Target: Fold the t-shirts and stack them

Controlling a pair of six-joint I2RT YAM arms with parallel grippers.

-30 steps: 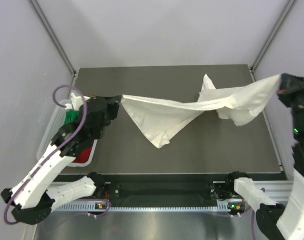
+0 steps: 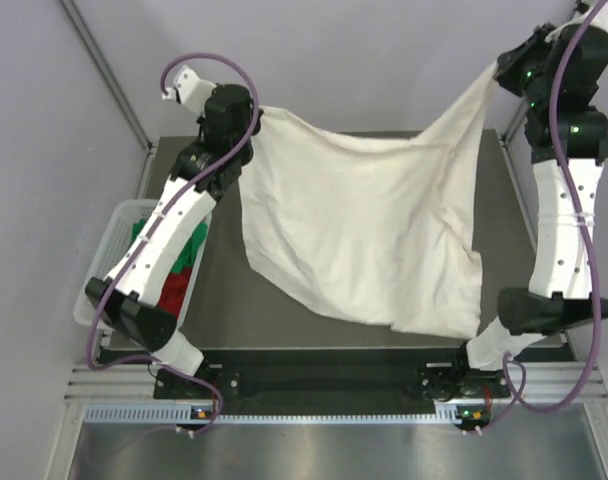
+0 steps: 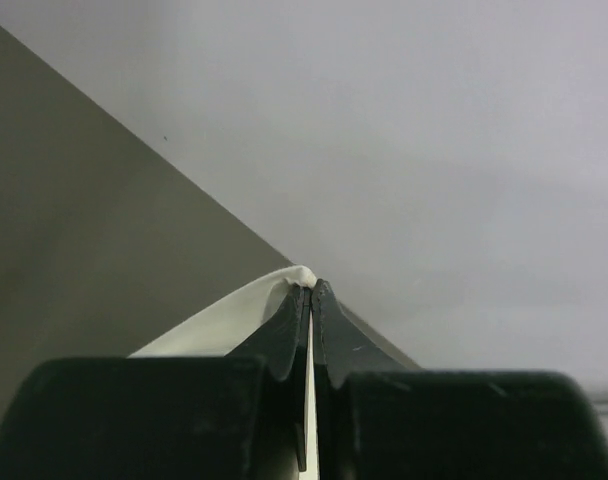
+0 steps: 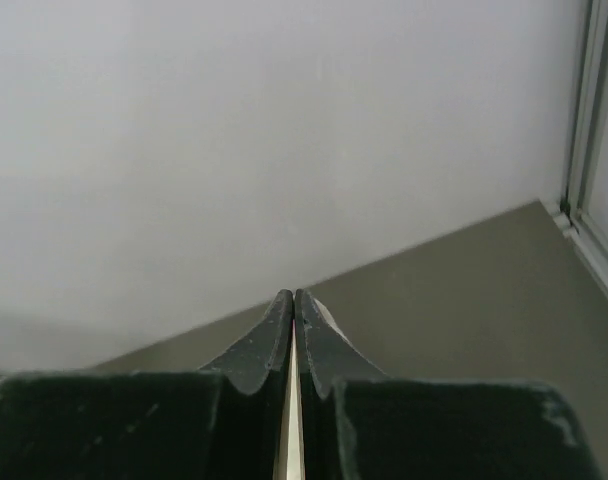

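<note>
A cream T-shirt [image 2: 344, 220] hangs spread between my two grippers, its upper edge sagging and its lower part over the dark table. At its upper left corner my left gripper [image 2: 260, 116] is shut on the cloth; in the left wrist view a fold of the shirt [image 3: 254, 310] meets the fingertips. My right gripper [image 2: 502, 66], higher and at the far right, is shut on the other upper corner. A thin strip of shirt [image 4: 293, 430] shows below its fingers in the right wrist view. The shirt's right side hangs in folds.
At the left a white basket [image 2: 114, 240] holds green cloth [image 2: 189, 250] and red cloth [image 2: 176, 290], partly behind the left arm. Bare table [image 2: 234, 310] shows around the shirt. Pale walls [image 2: 354, 50] close in the back and sides.
Both grippers have moved toward the back wall, the right one farthest and inward. The shirt, a second ago bunched and narrow between them, now hangs open wide over the table.
</note>
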